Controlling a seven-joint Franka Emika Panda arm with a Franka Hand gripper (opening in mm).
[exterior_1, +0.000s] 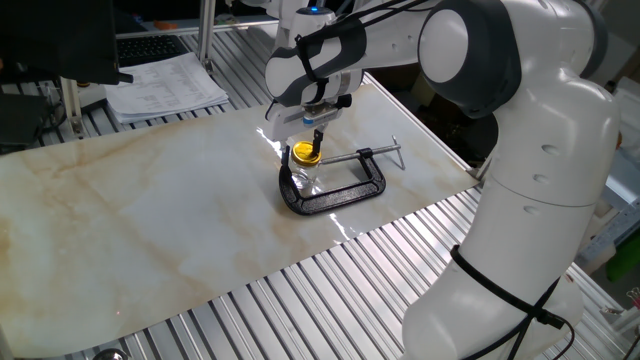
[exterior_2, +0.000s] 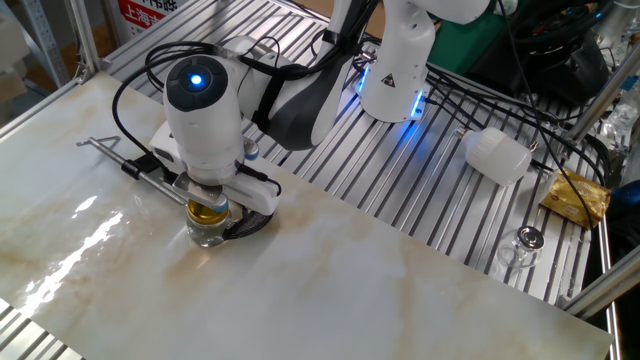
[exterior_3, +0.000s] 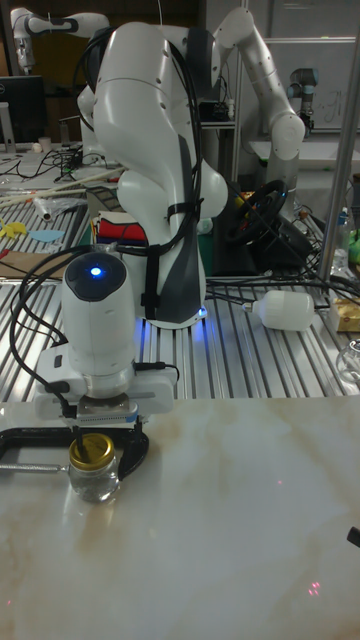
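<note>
A small glass jar (exterior_1: 304, 178) with a yellow-gold lid (exterior_1: 306, 153) stands upright on the marbled board, held within the frame of a black C-clamp (exterior_1: 338, 199). My gripper (exterior_1: 302, 150) points down at the lid, with one dark finger (exterior_1: 317, 142) at its right edge in exterior view 1. The other fingertip is hard to separate from the black clamp. Whether the fingers press on the lid cannot be made out. In exterior view 2 the hand covers part of the gold lid (exterior_2: 207, 213); exterior view 3 shows the jar (exterior_3: 94, 482) in front of the clamp's frame.
The clamp's screw rod (exterior_2: 160, 186) sticks out beside the jar. Most of the marbled board (exterior_1: 130, 230) is bare. On the slatted table lie a white bulb-shaped object (exterior_2: 497, 156), a gold packet (exterior_2: 575, 197) and another glass jar (exterior_2: 520, 247). Papers (exterior_1: 167, 88) lie behind the board.
</note>
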